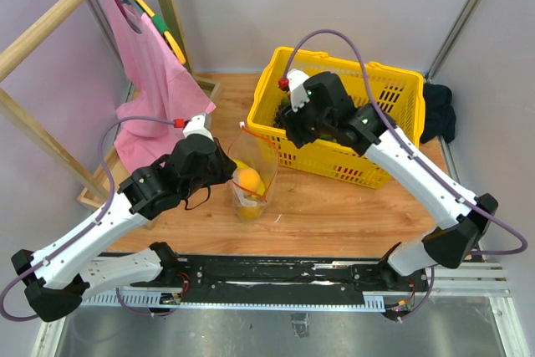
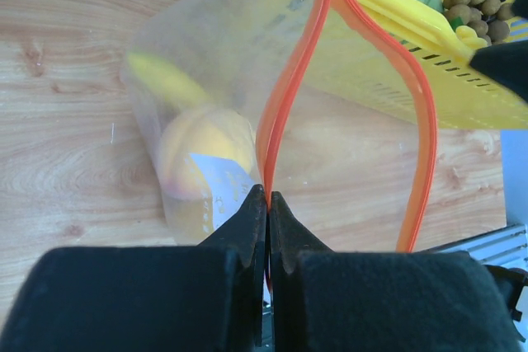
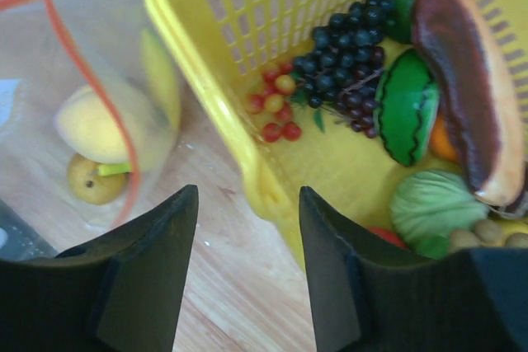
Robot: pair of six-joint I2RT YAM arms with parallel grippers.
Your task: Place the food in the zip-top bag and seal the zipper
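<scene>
A clear zip bag [image 1: 248, 180] with a red-orange zipper edge stands on the table, its mouth agape. Inside it an orange round fruit [image 1: 249, 179] and yellow pieces show, blurred through the plastic in the left wrist view. My left gripper is shut on the bag's zipper edge [image 2: 279, 121]. Over the left rim of the yellow basket [image 1: 280, 73] hangs my right gripper, its fingers apart and nothing between them. Grapes [image 3: 342, 59], a small watermelon [image 3: 407, 109], a cabbage [image 3: 437, 204] and a long brown-and-tan item [image 3: 462, 72] lie in the basket.
A pink cloth [image 1: 159, 94] hangs from a wooden rack at the left. Beyond the basket on the right lies a dark cloth [image 1: 438, 112]. Bare wooden table [image 1: 351, 215] stretches in front of the basket.
</scene>
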